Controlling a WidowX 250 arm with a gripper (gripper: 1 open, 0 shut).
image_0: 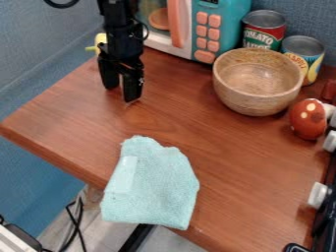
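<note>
My black gripper (pixel 121 81) hangs over the back left of the wooden table, its fingers pointing down; whether anything is between them is hard to tell. A small yellow object (pixel 97 43) is partly hidden behind the arm. A light teal cloth (pixel 149 187) lies at the table's front edge.
A toy microwave (pixel 210 25), a tomato can (pixel 262 31), a second can (pixel 301 62), a wooden bowl (pixel 256 84) and a red spotted object (pixel 308 119) line the back and right. A black appliance borders the right edge. The table's middle (pixel 164 118) is clear.
</note>
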